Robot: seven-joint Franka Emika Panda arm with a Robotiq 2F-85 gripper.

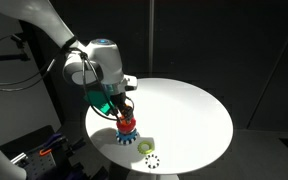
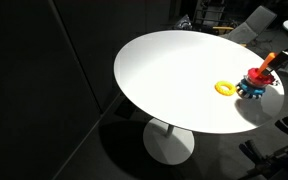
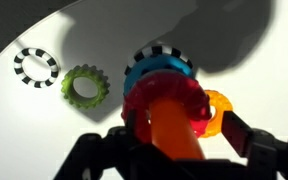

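A ring stacker stands at the near edge of the round table, its red ring on top and a blue ring and a black-and-white striped ring lower down. Its orange post rises through the middle. Above this stack hangs my gripper, open, with one finger on each side of the orange post top. Nothing is visibly clamped. Exterior view 1 shows the gripper directly over the red ring, hiding most of the post.
A green ring and a loose black-and-white ring lie flat beside the stack. On its other side lies a yellow ring. Most of the white table is bare.
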